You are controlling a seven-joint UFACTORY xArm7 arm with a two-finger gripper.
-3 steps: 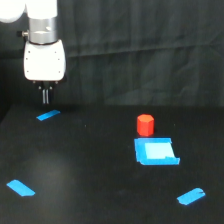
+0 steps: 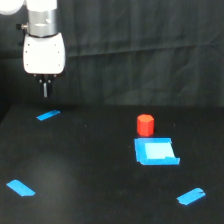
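Note:
At the upper left hangs the white arm, with my gripper (image 2: 45, 90) pointing down at its lower end. The fingers look like one thin dark shape; whether they are apart is too small to tell. Nothing is visible hanging from them. A red block (image 2: 146, 125) with a roughly six-sided outline sits on the dark table, right of the middle and well away from the gripper. Just in front of it lies a white patch (image 2: 159, 151) bordered with blue tape (image 2: 142, 149).
Blue tape strips mark the dark table near the gripper (image 2: 48, 115), at the front left (image 2: 20, 188) and at the front right (image 2: 191, 196). A dark curtain (image 2: 140, 50) closes off the back. The middle and front of the table are bare.
The arm's white body now sits slightly higher. Two finger tips showed before; now they appear as a single narrow shape. The red block and tape have stayed put.

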